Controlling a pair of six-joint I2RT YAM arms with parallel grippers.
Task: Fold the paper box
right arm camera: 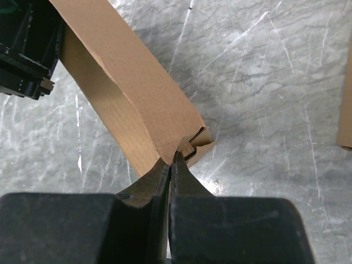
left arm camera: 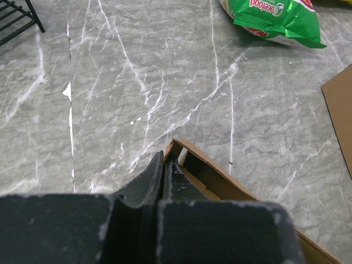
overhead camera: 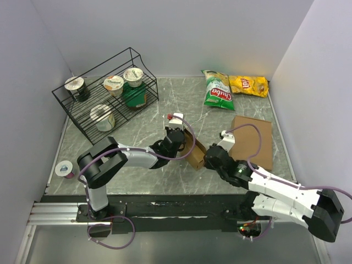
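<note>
A partly folded cardboard box [overhead camera: 193, 157] stands narrow on the grey counter between both arms; the right wrist view shows its long side flap [right arm camera: 129, 71] and creased, partly open end corner. My left gripper [overhead camera: 175, 142] is shut at the box's far end, its tips against the corner of the cardboard rim; whether any cardboard is between them is unclear. My right gripper [overhead camera: 208, 159] is shut, its tips touching the near end corner where the flaps meet.
A flat brown cardboard piece [overhead camera: 254, 143] lies to the right. Green [overhead camera: 218, 88] and yellow [overhead camera: 248, 85] bags lie at the back. A wire rack [overhead camera: 110, 93] with tubs is at back left; a loose tub [overhead camera: 65, 169] sits at left.
</note>
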